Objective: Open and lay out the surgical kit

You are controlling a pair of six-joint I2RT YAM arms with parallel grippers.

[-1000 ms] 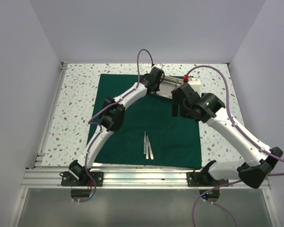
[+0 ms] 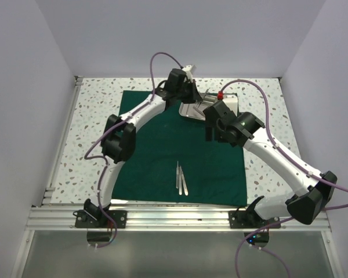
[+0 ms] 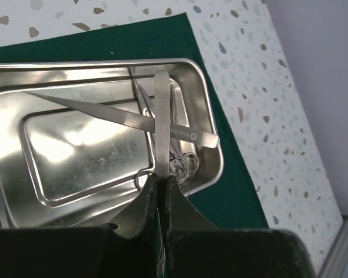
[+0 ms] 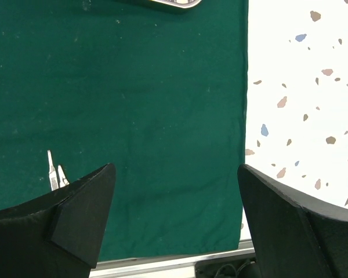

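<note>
In the left wrist view, my left gripper is shut on a flat, slender metal instrument (image 3: 162, 124), which points away from the fingertips above the steel tray (image 3: 84, 202). Above the tray hangs a pair of pointed tweezers (image 3: 104, 112), caught on the held piece and crossing behind it. Ring-handled instruments (image 3: 190, 163) lie partly hidden under them. On the green cloth (image 2: 156, 150), several slim metal instruments (image 2: 181, 182) rest side by side near the front. Over the cloth's right part, my right gripper stands wide open, with only cloth visible between its fingers.
The tray sits at the cloth's back edge, partly covered by both arms in the top view. Speckled table surface (image 2: 267, 174) borders the cloth. The cloth's middle and left are clear. A metal rail (image 2: 162, 214) runs along the front.
My left arm has risen and come nearer the top camera, its gripper lifted above the tray with the metal instrument. The right arm has shifted slightly left.
</note>
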